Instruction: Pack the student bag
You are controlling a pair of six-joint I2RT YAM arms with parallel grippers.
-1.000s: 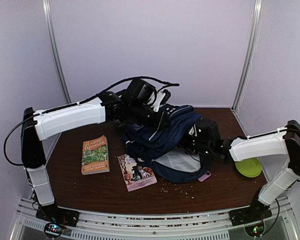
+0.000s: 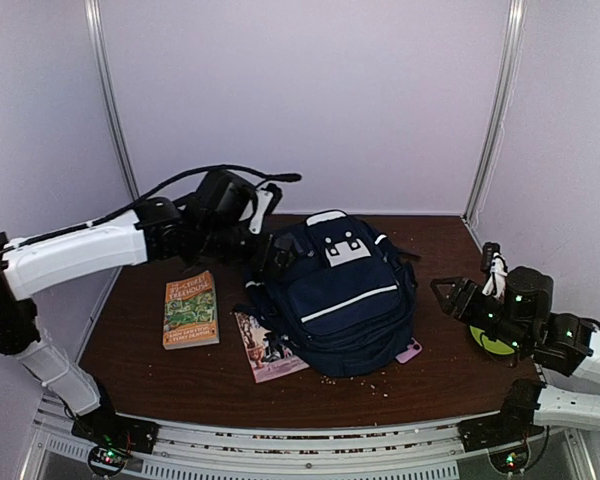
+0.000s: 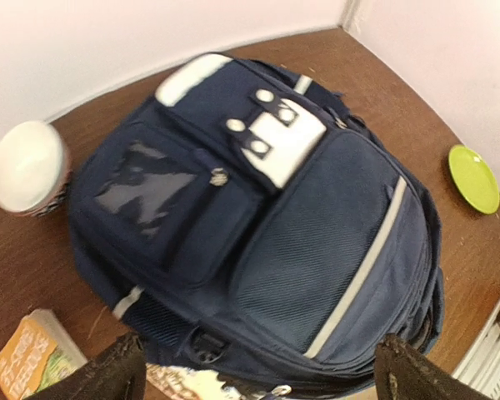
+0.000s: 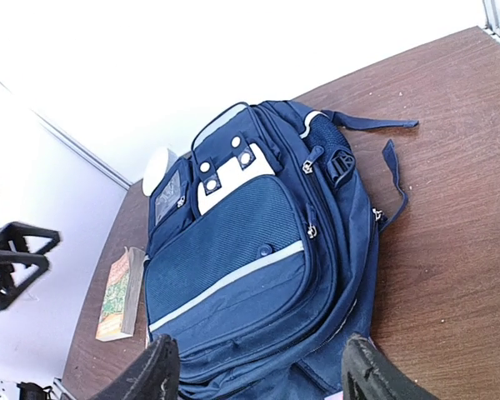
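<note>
A navy student bag (image 2: 340, 290) lies face up in the middle of the table, its front flap down and its inside hidden. Left of it rests an orange and green book (image 2: 191, 310). A pinkish illustrated book (image 2: 268, 350) is partly covered by the bag's lower left edge. Over the bag's upper left side hangs my left gripper (image 2: 278, 258), open and empty; its fingers (image 3: 108, 375) stand wide apart in the left wrist view. Right of the bag, clear of it, my right gripper (image 2: 446, 294) is open with nothing held, its fingers (image 4: 154, 371) spread.
A white bowl (image 3: 27, 167) stands beside the bag at the back left. A lime green plate (image 3: 474, 179) lies at the right, partly behind my right arm. Part of a pink item (image 2: 409, 351) shows under the bag's right edge. Crumbs dot the front.
The bag's raised flap has fallen shut over its pale inside. My right arm has drawn out of the bag to the right. My left gripper has let go of the flap and moved left.
</note>
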